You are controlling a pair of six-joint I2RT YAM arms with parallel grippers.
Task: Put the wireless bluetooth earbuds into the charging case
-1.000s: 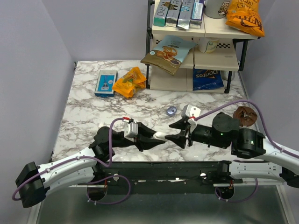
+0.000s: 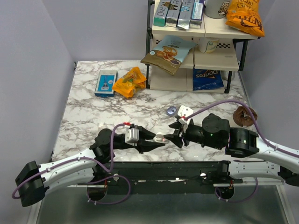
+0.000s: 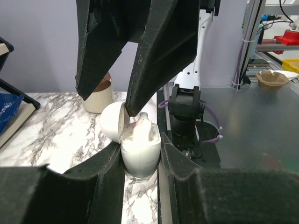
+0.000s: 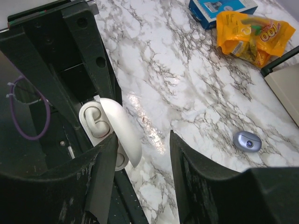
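My left gripper [image 2: 152,139] is shut on the white charging case [image 3: 140,151], whose lid [image 4: 120,128] stands open. In the right wrist view, a white earbud [image 4: 96,121] lies in the case. My right gripper is open, one fingertip at or against the lid; whether it touches is unclear. In the left wrist view its dark fingers rise just above the case.
A small grey-blue object [image 4: 246,141] lies on the marble table [image 2: 84,121]. Behind are a blue box [image 2: 105,83], an orange bag [image 2: 128,83] and a shelf [image 2: 166,81] with snacks. A brown round object [image 2: 244,115] sits at the right.
Over the last second my right gripper moved slightly left toward the case. My left gripper, holding the case, has since shifted slightly down in the top view.
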